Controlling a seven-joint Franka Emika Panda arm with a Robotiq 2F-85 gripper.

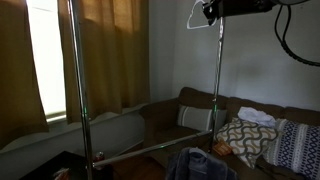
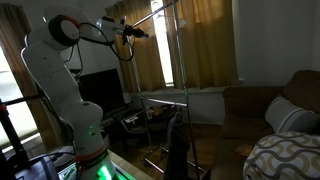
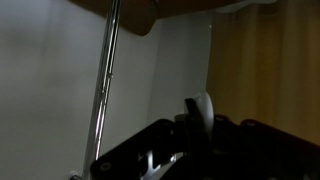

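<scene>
At the top of exterior view 1, a thin white hanger sticks out to the left of my dark gripper, its upper part cut off by the frame edge. The wrist view has a pale piece between the dark fingers, so the gripper is shut on what appears to be the hanger. My gripper is high up near the top of a chrome rack in exterior view 2. One rack pole runs along the left of the wrist view. Whether hanger and rack touch cannot be told.
A dark garment is low at the rack. Behind stands a brown sofa with patterned pillows and a folded white cloth. Mustard curtains flank the window.
</scene>
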